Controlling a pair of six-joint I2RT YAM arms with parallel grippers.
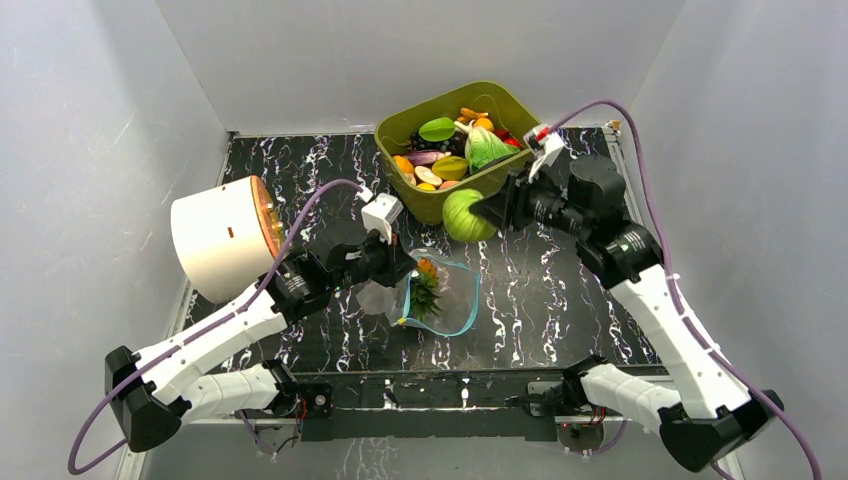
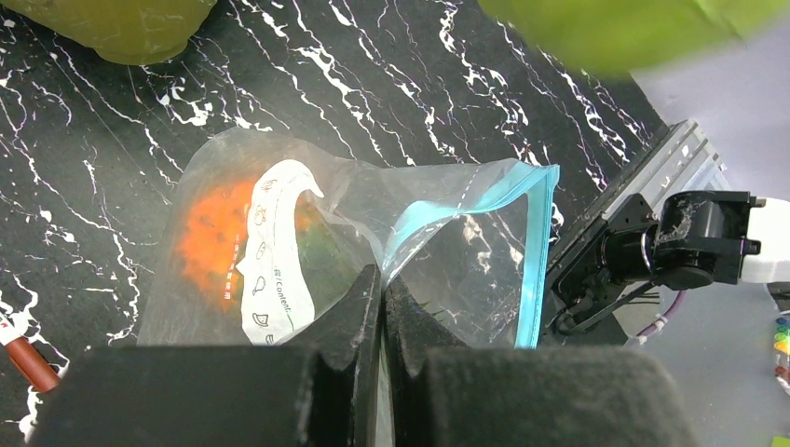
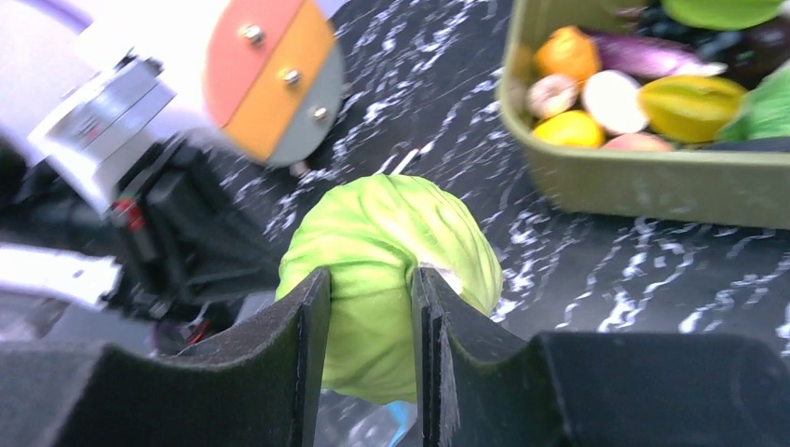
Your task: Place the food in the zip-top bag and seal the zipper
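Note:
The clear zip bag (image 1: 452, 300) with blue zipper lies on the counter, a pineapple (image 1: 425, 290) inside; in the left wrist view its orange body shows through the plastic (image 2: 214, 237). My left gripper is shut at the bag's mouth, pinching its film. My right gripper holds a pale-green round vegetable, like a cabbage or melon (image 1: 466, 215), above the counter behind the bag; its fingers (image 3: 438, 354) press into the soft green surface.
The olive basket (image 1: 430, 205) of assorted produce stands at the back centre. A white cylinder with coloured end (image 1: 220, 240) occupies the left. Counter right of the bag is clear.

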